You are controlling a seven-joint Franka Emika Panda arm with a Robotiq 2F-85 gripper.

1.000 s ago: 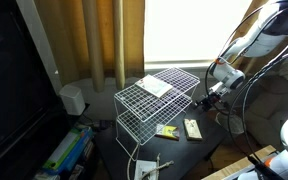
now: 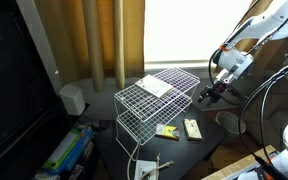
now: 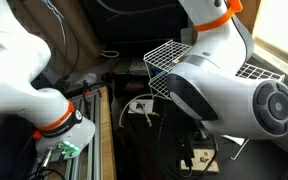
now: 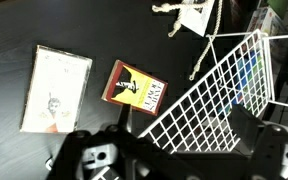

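My gripper is open, its black fingers wide apart along the bottom of the wrist view, with nothing held between them. In exterior view 1 the gripper [image 2: 211,97] hangs above the dark table, right of the white wire rack [image 2: 134,122]. Flat on the table lie a red-and-yellow book [image 4: 136,88] and a pale-covered book [image 4: 56,92], side by side and apart. Nearer the rack is the yellow one. A pale book or sheet [image 2: 154,86] rests on the rack's upper shelf. My arm hides much of the table in exterior view 2.
A light cord [image 4: 208,42] and a white piece [image 4: 195,16] lie near the rack's end. Books [image 2: 62,150] stand on the left, beside a white box [image 2: 72,98]. Curtains and a bright window are behind the rack.
The arm has risen slightly and shifted a little to the right in exterior view 1. The rack and books have not moved.
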